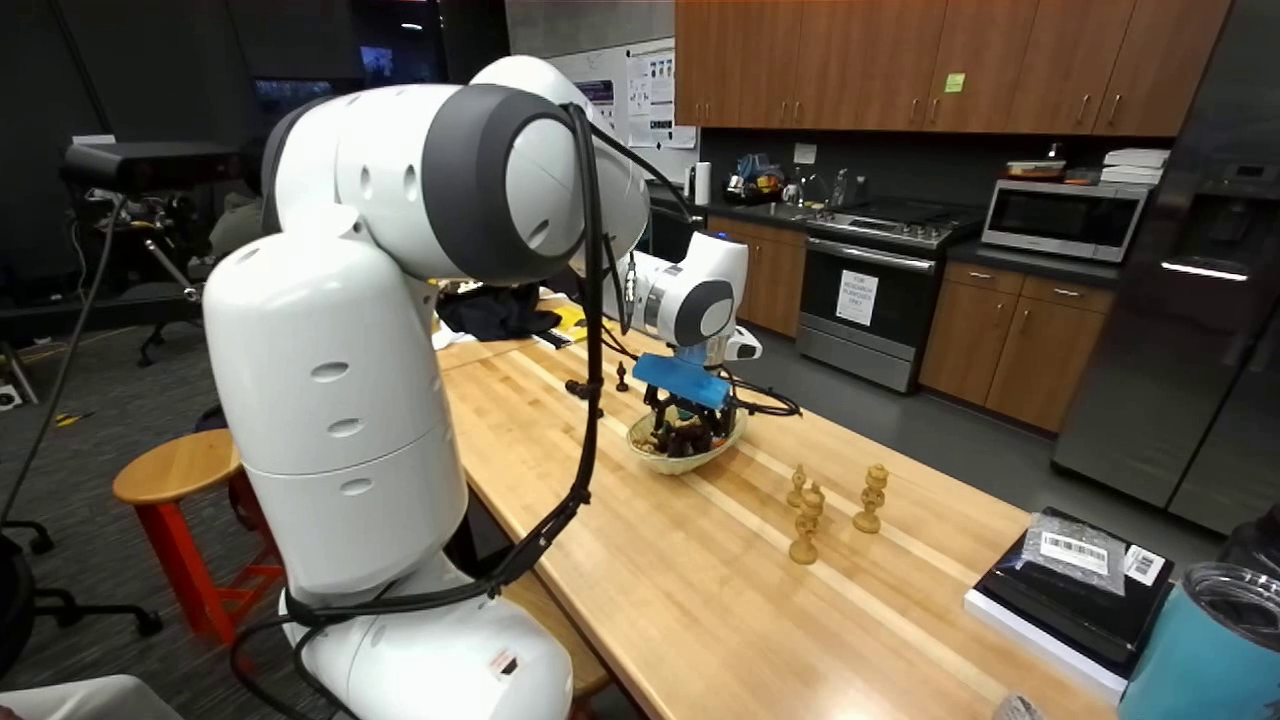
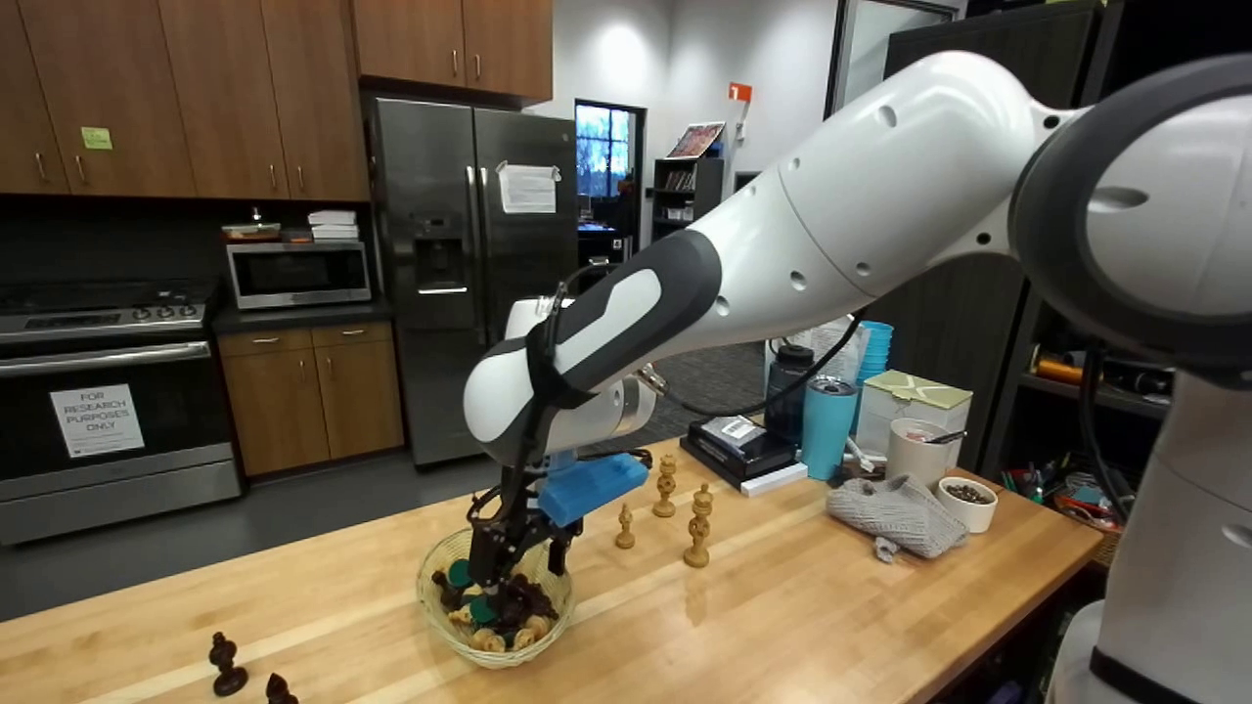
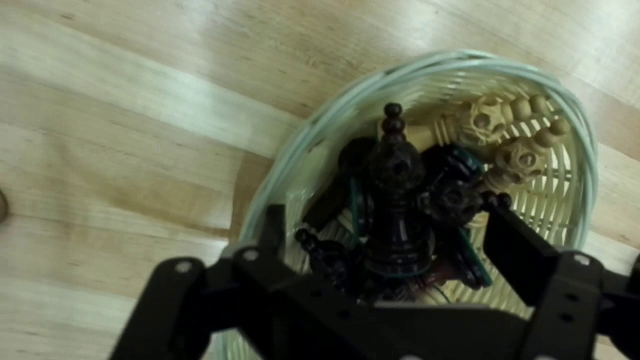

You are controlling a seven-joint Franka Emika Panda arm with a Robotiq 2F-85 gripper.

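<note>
The woven basket (image 3: pixel 273 174) holds a jumble of dark chess pieces (image 3: pixel 399 168) and light carved ones (image 3: pixel 483 123); some bases show green felt. My gripper is open and reaches down inside the basket rim, one finger on each side of the dark pieces. One dark piece with a beaded tip lies on top between the fingers, which stand apart from each other. In the second exterior view the basket (image 2: pixel 440 622) sits on the table below the gripper, whose fingertips are partly hidden among the pieces.
Three light chess pieces, one of them tall (image 2: pixel 698 528), stand on the wooden table (image 2: pixel 728 634) beside the basket. Dark pieces, including an upright one (image 2: pixel 227 665), stand on its other side. A black box (image 2: pixel 739 446), blue tumbler (image 2: pixel 828 422) and grey cloth (image 2: pixel 898 516) occupy the far end.
</note>
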